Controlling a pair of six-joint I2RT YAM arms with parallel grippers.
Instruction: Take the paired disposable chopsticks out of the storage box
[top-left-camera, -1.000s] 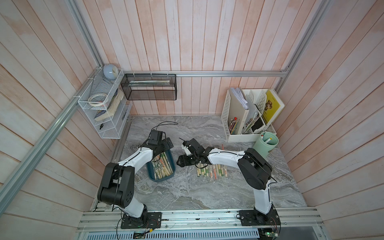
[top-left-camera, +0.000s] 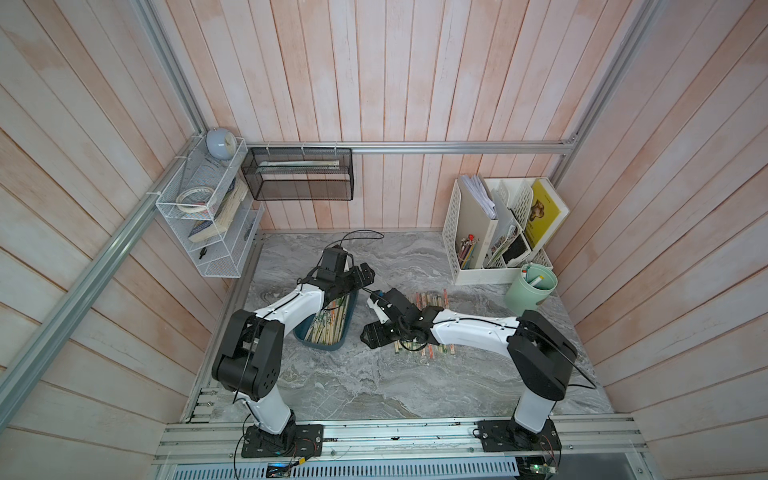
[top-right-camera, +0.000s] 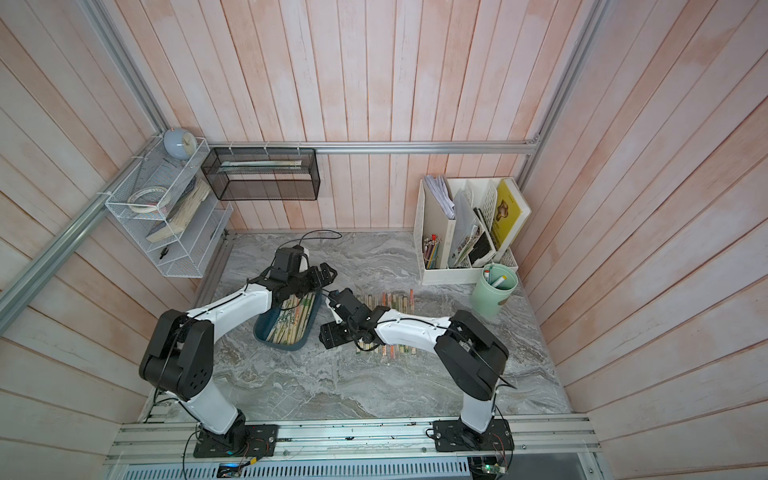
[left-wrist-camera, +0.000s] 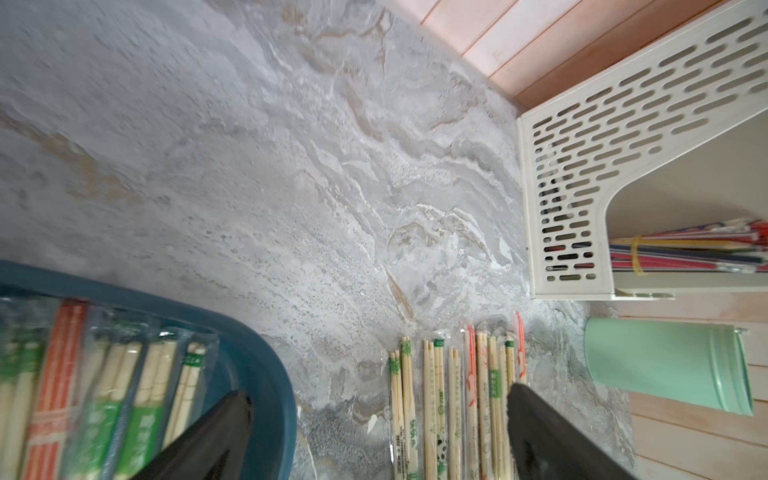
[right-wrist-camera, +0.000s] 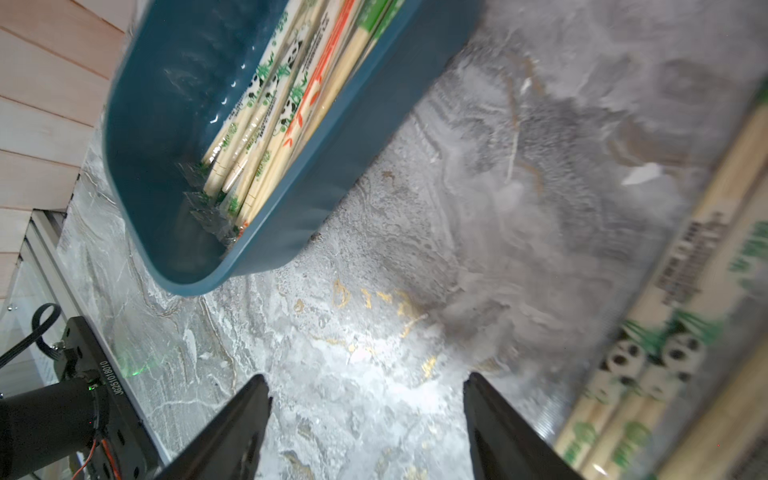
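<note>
The storage box (top-left-camera: 320, 345) is a dark blue tray holding several wrapped pairs of chopsticks (top-left-camera: 326, 324). My left gripper stands open over its far right end, one dark finger (left-wrist-camera: 212, 440) overlapping the box rim in the left wrist view. Marble lies between the fingers, with no chopsticks held. To the right of the box, my right gripper is partly open and empty, its fingers (right-wrist-camera: 244, 424) apart from the box wall in the right wrist view. Several wrapped chopstick pairs (left-wrist-camera: 448, 392) lie side by side on the table, partly under the right arm.
A white file organizer (top-left-camera: 488, 276) and a green cup (top-left-camera: 525, 297) stand at the back right. Wire shelves (top-left-camera: 220, 260) hang at the left, a black mesh basket (top-left-camera: 300, 190) on the back wall. Bare marble shows in front of the box and the loose chopsticks.
My left gripper has moved right and slightly away. The box has turned, its far end now swung to the right. My right gripper went slightly right.
</note>
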